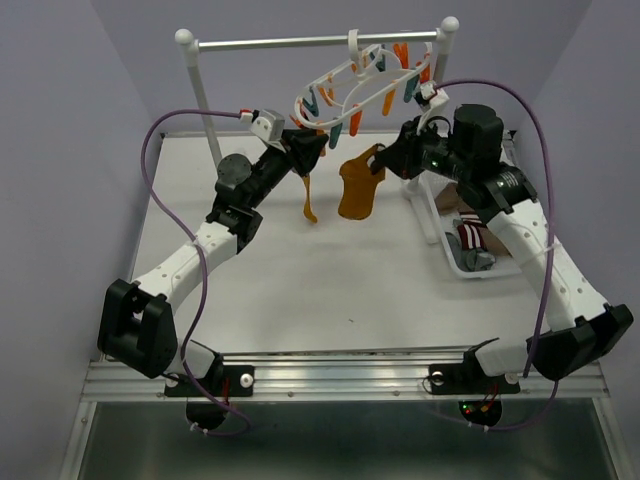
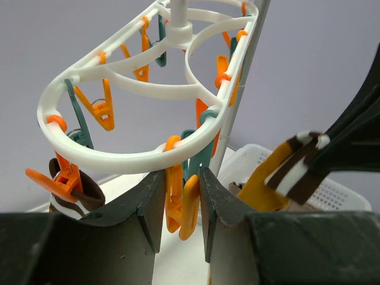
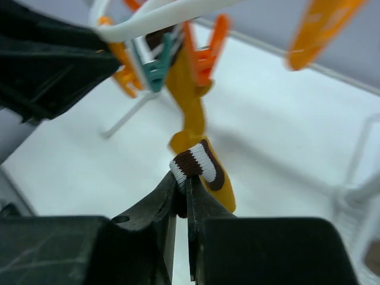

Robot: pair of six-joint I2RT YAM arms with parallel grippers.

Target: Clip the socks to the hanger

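The white clip hanger [image 1: 360,90] hangs from a rail with orange and teal clips. My left gripper is shut on an orange clip [image 2: 174,196] at its lower ring. Behind it a striped yellow sock [image 2: 77,199] hangs at another orange clip. My right gripper is shut on the striped cuff of a yellow sock [image 1: 358,195], held below the hanger at its right, apart from the clips.
A white basket [image 1: 480,270] with more socks stands on the right of the table. The rail's post [image 1: 200,90] rises at the back left. The middle of the table is clear.
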